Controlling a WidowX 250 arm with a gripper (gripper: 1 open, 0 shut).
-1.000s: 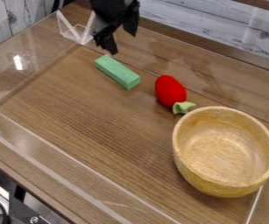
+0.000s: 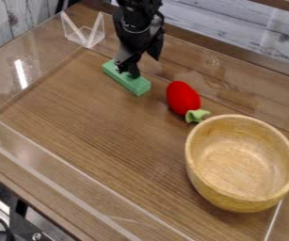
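My black gripper point(image 2: 136, 62) is at the top centre, pointing down, its fingertips low over a light green block point(image 2: 133, 84) lying on the wooden table. The gripper looks open around the block's upper end; whether it touches the block is unclear. A red plush vegetable point(image 2: 182, 97) with a green top lies to the right of the block.
A large tan bowl point(image 2: 241, 162) fills the lower right of the table. The left and lower middle are clear. A clear plastic item point(image 2: 84, 30) stands at the top left edge.
My gripper has come down and toward the front, from above and behind the green block to its upper end. The block and red vegetable have stayed put.
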